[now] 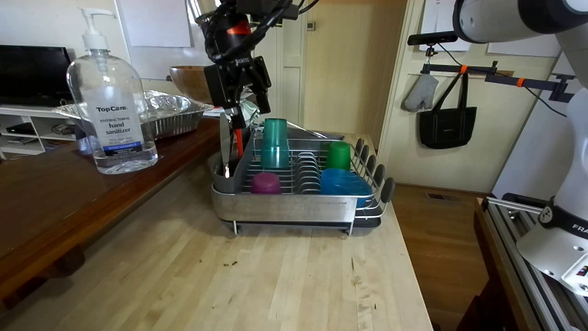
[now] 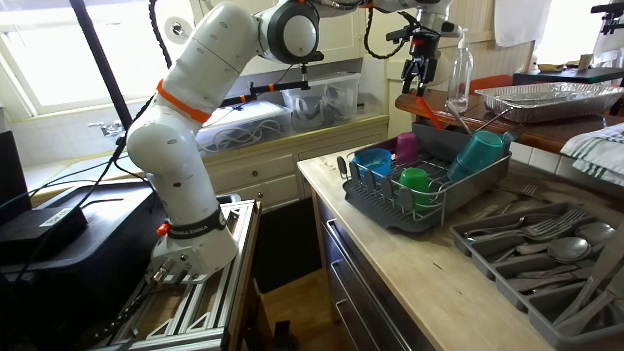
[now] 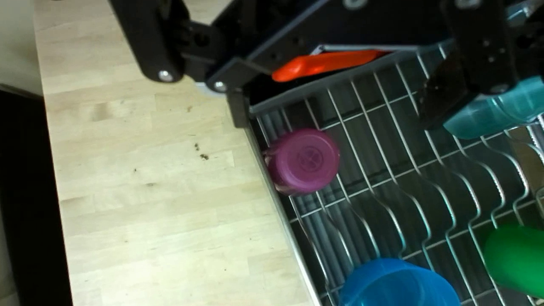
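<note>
Over the cutlery holder (image 1: 224,179) at the end of the dish rack (image 1: 286,208), my gripper (image 1: 251,115) points down and stands open. A red-handled utensil (image 2: 428,111) rises from the holder just below the fingertips; in the wrist view its red handle (image 3: 326,63) is partly covered by the gripper. No object shows held between the fingers. The rack holds an upside-down purple cup (image 3: 308,159), a tall teal cup (image 1: 275,146), a green cup (image 1: 338,155) and a blue cup (image 2: 372,161).
A metal utensil (image 1: 224,144) also sticks up from the holder. The raised wooden counter (image 1: 110,204), with a sanitizer bottle (image 1: 118,118) and foil tray (image 2: 553,99), lies close by. A cutlery tray (image 2: 497,266) sits beside the rack. Bare worktop (image 1: 264,276) lies in front.
</note>
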